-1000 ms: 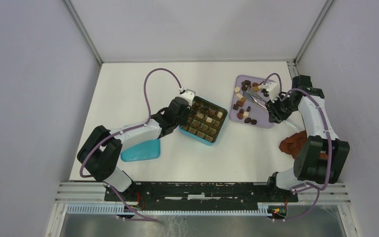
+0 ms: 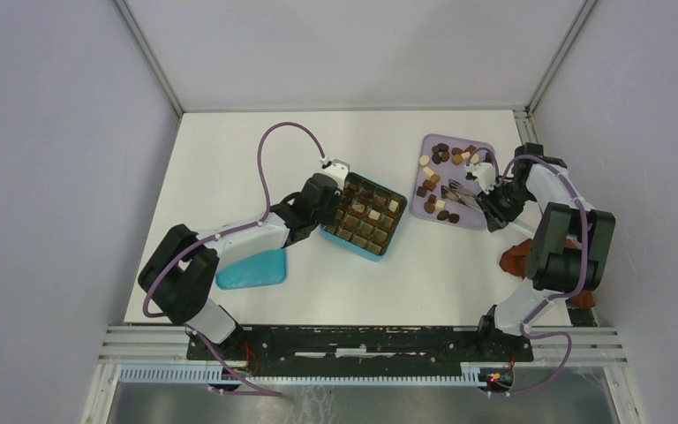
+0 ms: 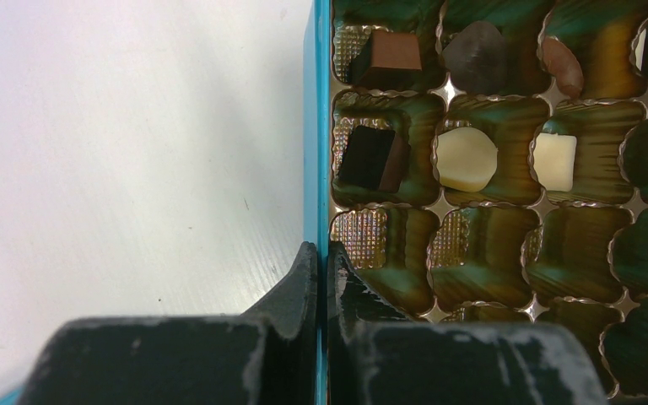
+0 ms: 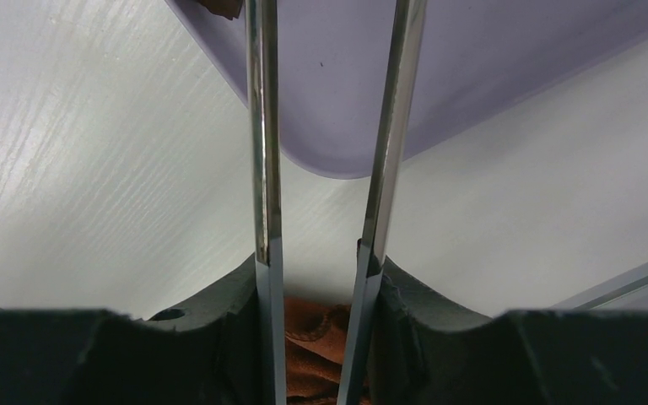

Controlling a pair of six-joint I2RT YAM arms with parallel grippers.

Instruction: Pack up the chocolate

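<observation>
In the left wrist view, the blue box has a gold-green insert with several dark and white chocolates in its cells; other cells are empty. My left gripper is shut on the box's left wall, one finger on each side. Over the purple tray of loose chocolates, my right gripper holds metal tongs between its fingers. The tongs' two arms stand apart. Their tips reach in among the chocolates in the top view; whether they touch one cannot be told. In the right wrist view the tips are cut off.
A blue lid lies partly under the left arm. A brown cloth sits by the right arm at the table's right edge. White table between box and tray is clear.
The tongs and my right gripper have shifted towards the tray's front side, their tips moving off the middle chocolates. The left arm and the box have stayed still.
</observation>
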